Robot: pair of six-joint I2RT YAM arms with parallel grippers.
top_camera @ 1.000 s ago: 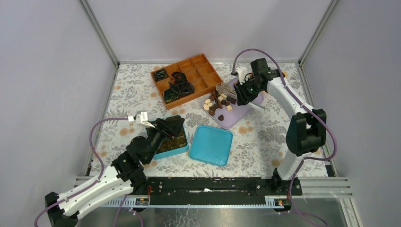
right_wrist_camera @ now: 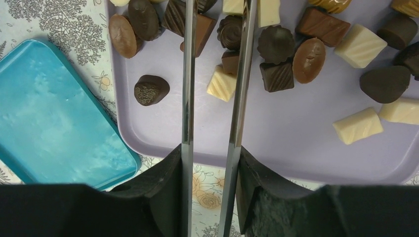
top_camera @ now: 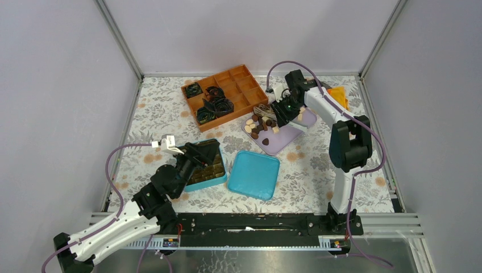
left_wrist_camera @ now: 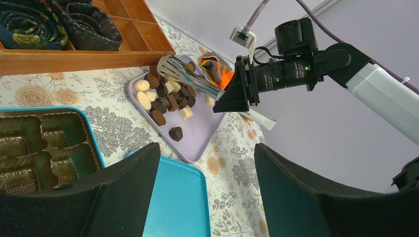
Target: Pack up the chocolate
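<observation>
My right gripper is shut on metal tongs [left_wrist_camera: 190, 78], whose two arms stand apart over the chocolates. In the right wrist view the tongs' far ends pass out of the picture, so what lies between them is hidden. Brown and white chocolates [left_wrist_camera: 171, 101] crowd the left part of a lilac tray [top_camera: 287, 136], with one dark chocolate [right_wrist_camera: 151, 90] apart from the rest. My left gripper hangs open and empty, its fingers wide apart. Below it in the top view, a blue-rimmed box [top_camera: 206, 184] holds an insert of dark compartments [left_wrist_camera: 20, 177]; those showing are empty.
A blue lid or shallow tray [top_camera: 254, 175] lies empty between the compartment box and the lilac tray. Behind stands an orange-brown divided wooden box [top_camera: 245, 86] with rolled dark cloths [top_camera: 219, 105]. An orange and grey cloth [top_camera: 337, 94] lies at the back right.
My right arm has swung left, carrying the tongs farther over the chocolates toward the wooden box. The left arm has hardly moved.
</observation>
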